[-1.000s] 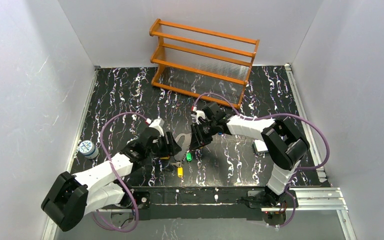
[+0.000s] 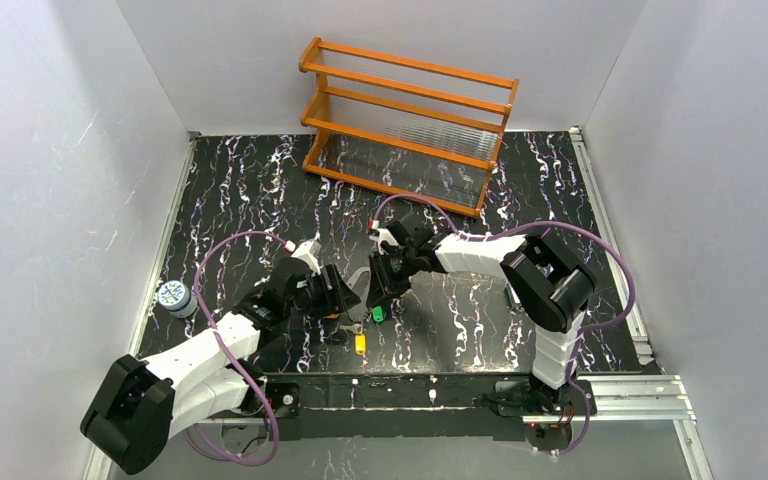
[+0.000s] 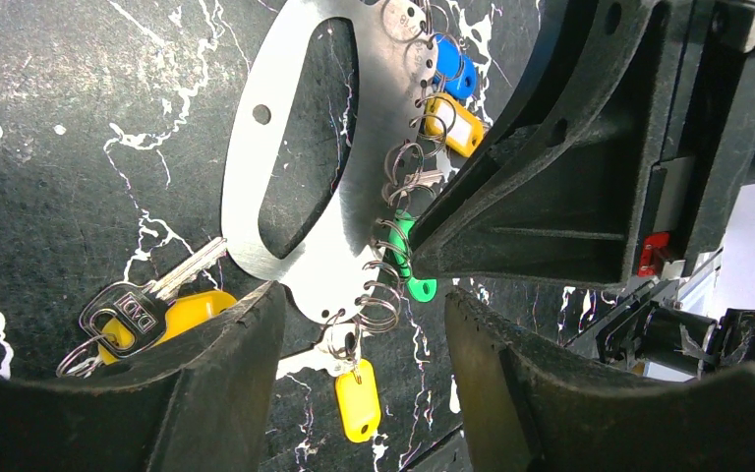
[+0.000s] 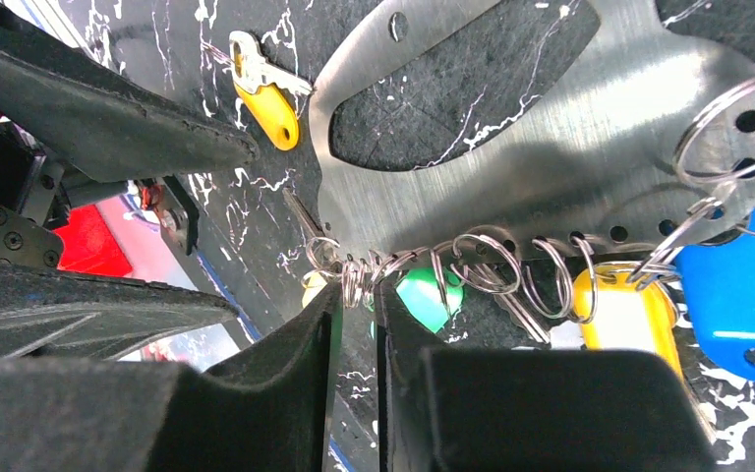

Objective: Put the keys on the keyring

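The keyring is a flat silver plate [image 3: 354, 187] with a handle opening and small wire rings along one edge. On it hang a blue tag [image 3: 455, 69], a yellow tag [image 3: 452, 125], a green tag [image 3: 420, 288] and another yellow tag [image 3: 358, 401]. A key [image 3: 133, 313] with its own yellow tag lies beside the handle end. My left gripper is open over the plate's near end, its fingers well apart. From the right, my right gripper reaches the rings [image 4: 354, 275], a narrow gap between its fingertips; whether a ring sits inside is unclear.
At the back stands an orange wooden rack [image 2: 410, 120]. A round white container [image 2: 176, 298] is by the left edge, and a pale item [image 2: 513, 297] lies partly hidden by the right arm. Both grippers are very close together.
My right gripper has moved left and slightly nearer the front, over the rings. The left gripper has shifted only slightly left. The tags look unmoved.
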